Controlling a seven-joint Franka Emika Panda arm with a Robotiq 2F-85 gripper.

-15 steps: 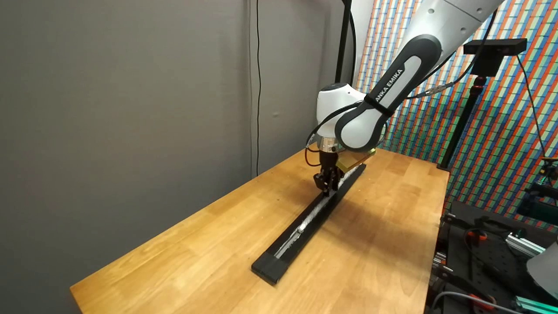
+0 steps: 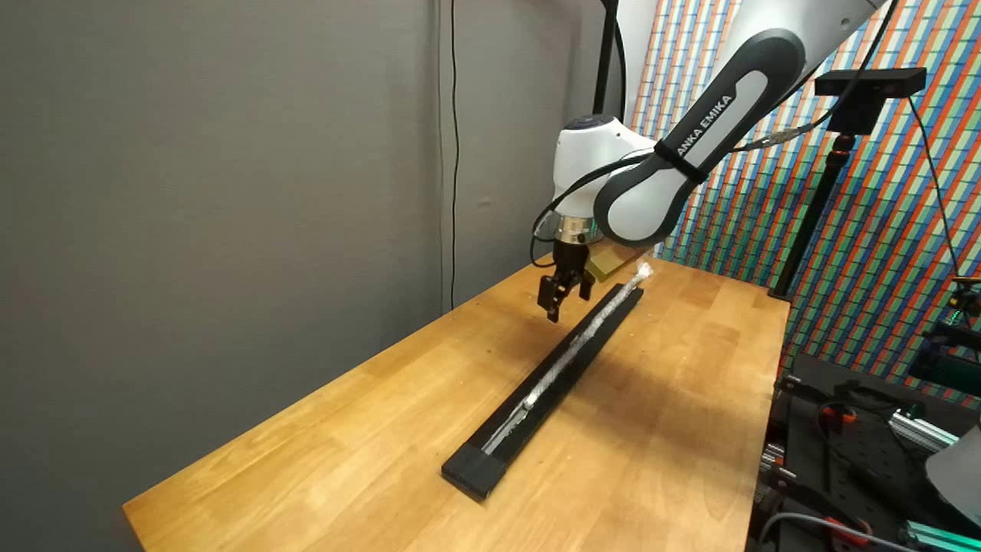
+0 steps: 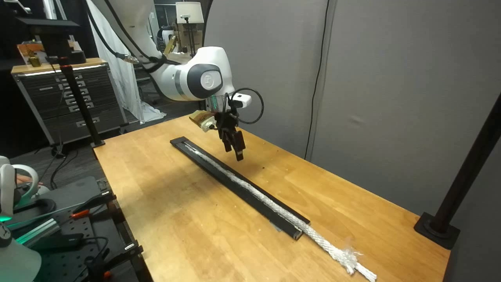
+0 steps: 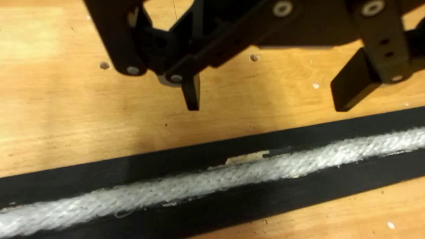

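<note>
A white braided rope [image 3: 263,199] lies along the groove of a long black channel [image 3: 181,140] on the wooden table. One frayed end of it extends past the channel onto the tabletop, while near the other end a stretch of groove shows bare. In the wrist view the rope [image 4: 159,190] runs diagonally along the channel, below the fingertips [image 4: 192,95]. My gripper [image 2: 565,299] hangs above the table on the wall side of the channel. Its fingers stand well apart in the wrist view, with only tabletop showing between them.
Grey partitions [image 2: 276,184] border the table's far side. A black post on a flat base [image 3: 437,230] stands at one table corner. Bare tabletop [image 3: 188,206] lies on both sides of the channel. Clamps and a metal rail [image 2: 922,428] sit off the table edge.
My gripper has risen from the rope in the channel and shifted toward the wall. The rope's frayed far end is now uncovered in exterior view 1. The channel appears unmoved.
</note>
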